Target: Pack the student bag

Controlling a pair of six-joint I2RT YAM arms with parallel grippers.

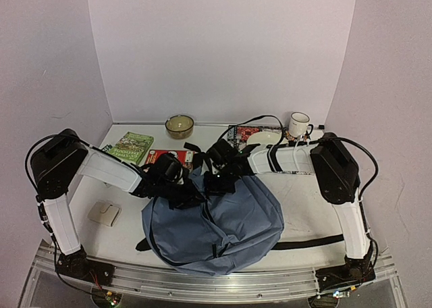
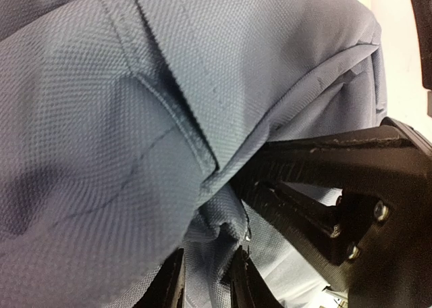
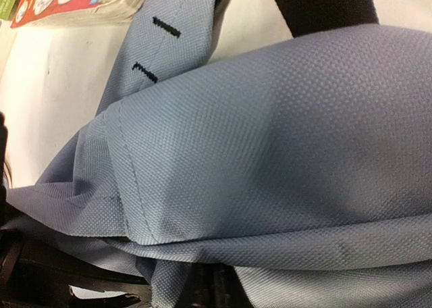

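The blue-grey bag (image 1: 182,234) lies over the front middle of the table, its fabric (image 3: 270,139) filling much of both wrist views. My left gripper (image 1: 196,198) and my right gripper (image 1: 214,183) meet close together at the bag's upper middle, at a seam and dark strip. In the left wrist view, folded fabric runs down between dark fingertips at the bottom; in the right wrist view, the dark fingertips are mostly tucked under a fold. I cannot tell whether either finger is shut on the fabric.
A green book (image 1: 131,146) and red book (image 1: 162,156) lie at back left, a bowl (image 1: 179,125) behind them. A white mug (image 1: 299,122) stands back right near patterned items. A beige pouch (image 1: 103,213) lies at front left; the right front table is mostly clear.
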